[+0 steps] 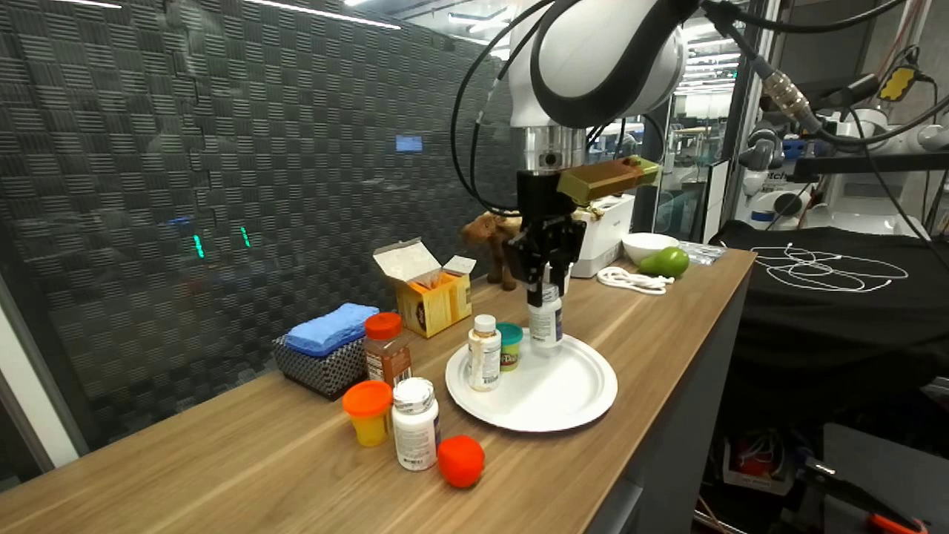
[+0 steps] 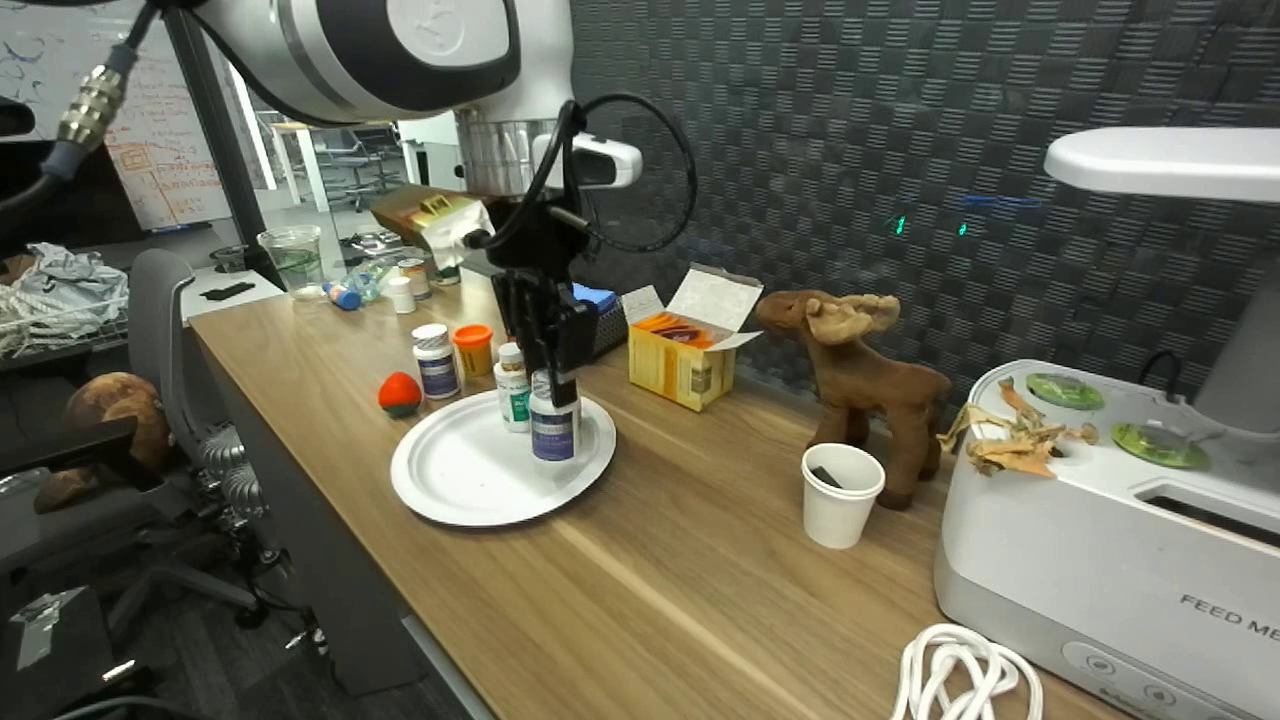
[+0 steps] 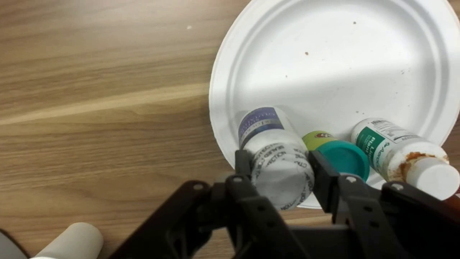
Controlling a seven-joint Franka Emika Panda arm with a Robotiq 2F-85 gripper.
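My gripper is shut on the cap end of a white bottle with a purple label. In exterior view 1 this bottle is upright over the back part of the white plate; whether its base touches the plate I cannot tell. On the plate beside it are a teal-lidded Play-Doh tub and a white bottle with a green label, its neck stained brown. Exterior view 2 shows the held bottle close to the green-label bottle.
Off the plate stand another white bottle, an orange-lidded tub, a red-lidded jar and a red ball. A yellow box, a toy moose and a paper cup line the other side. The plate's front half is bare.
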